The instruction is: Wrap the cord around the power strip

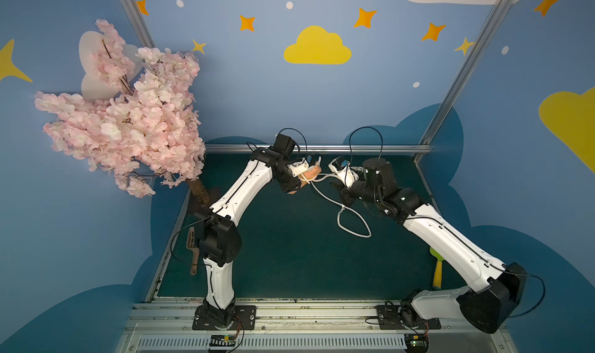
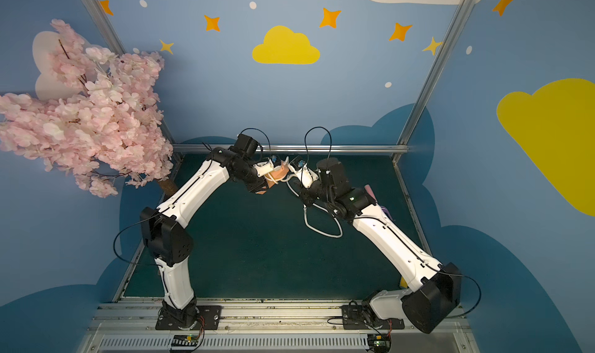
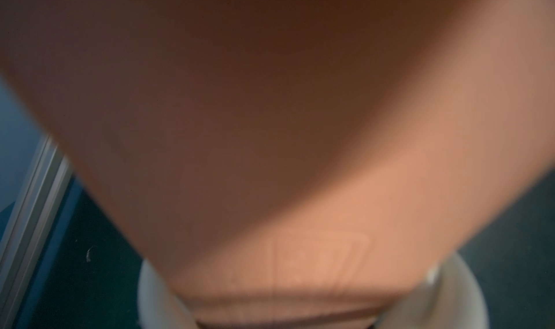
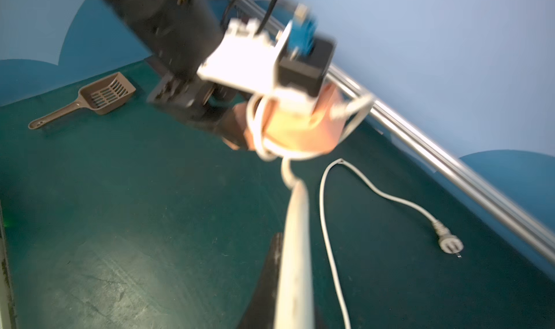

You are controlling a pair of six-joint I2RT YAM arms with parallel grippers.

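Observation:
The peach-coloured power strip (image 1: 308,175) hangs in my left gripper, which is shut on it. Its broad face fills most of the left wrist view, between two pale fingertips. Turns of white cord (image 4: 258,126) circle the strip. From there a stretch of cord leads to the tip of my right gripper, which is shut and appears to pinch it; motion blur hides the exact contact. Another length of cord (image 1: 359,234) loops lower toward the table, and its white plug (image 4: 449,242) shows in the right wrist view.
A brown slotted scoop (image 4: 107,93) lies at the left of the table, and a green-yellow tool (image 1: 437,272) at the right edge. Blossom branches (image 1: 142,117) overhang the left side. The front middle of the green table (image 1: 297,260) is clear.

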